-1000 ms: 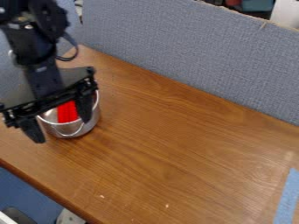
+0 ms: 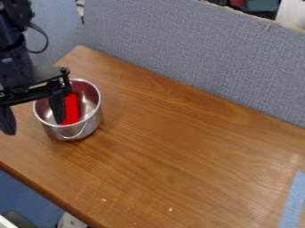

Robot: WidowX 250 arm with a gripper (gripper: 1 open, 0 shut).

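Observation:
A steel pot (image 2: 84,128) with a wire handle stands at the left of the wooden table, a red object (image 2: 70,108) inside it. My black gripper (image 2: 32,109) is at the pot's left rim, open, one finger reaching over the pot beside the red object and the other outside it on the left.
The wooden table (image 2: 191,151) is clear to the middle and right of the pot. A grey padded wall runs along the back. A light blue strip lies at the lower right edge.
The arm and gripper have moved left and somewhat up across the pot, uncovering more of the pot's right side and the red object. The pot looks unmoved.

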